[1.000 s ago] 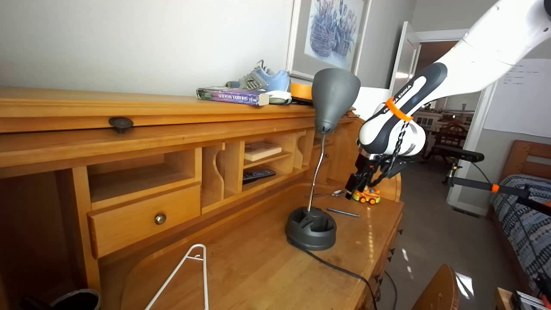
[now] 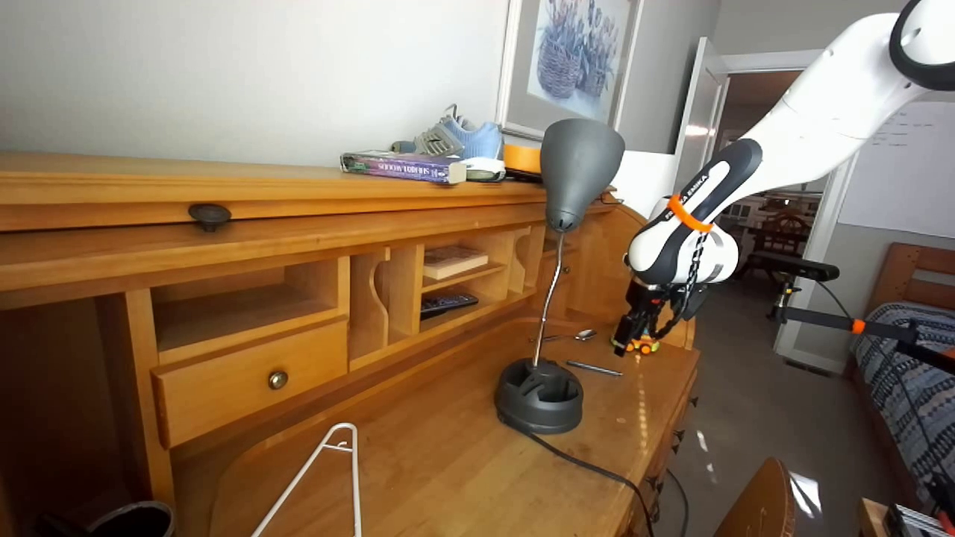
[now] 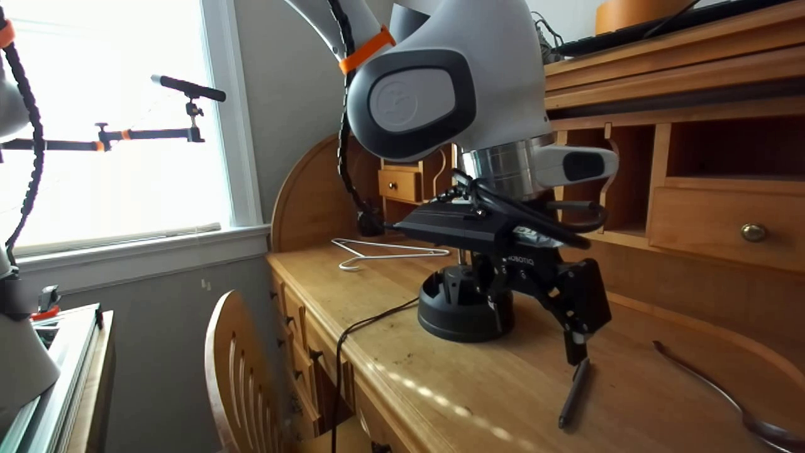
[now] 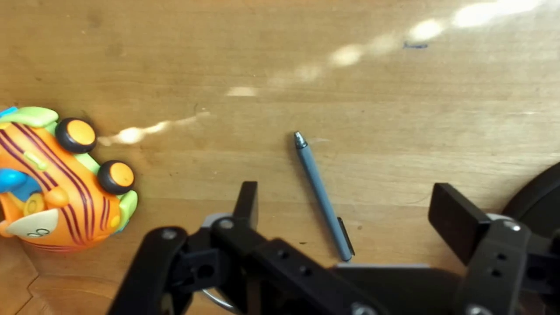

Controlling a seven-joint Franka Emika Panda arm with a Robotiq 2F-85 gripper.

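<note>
A slim blue-grey pen [image 4: 321, 193] with a dark clip lies on the wooden desk, its silver tip pointing up in the wrist view. My gripper hangs above it, open, and the pen shows in the gap between the two fingers, touching neither there. In the second exterior view the gripper's near finger [image 3: 575, 348] overlaps one end of the pen [image 3: 575, 394]; contact cannot be told. The same pen [image 2: 595, 368] appears beside the lamp base in the first exterior view.
An orange toy car [image 4: 65, 194] sits left of the gripper in the wrist view. Close on the other side stands the lamp base [image 2: 539, 397], its cord running over the desk edge. A spoon [image 3: 736, 404] and a white hanger [image 3: 388, 251] also lie on the desk.
My arm has come down and shifted slightly right in the first exterior view, so the gripper now covers more of the toy car. The pen has not moved.
</note>
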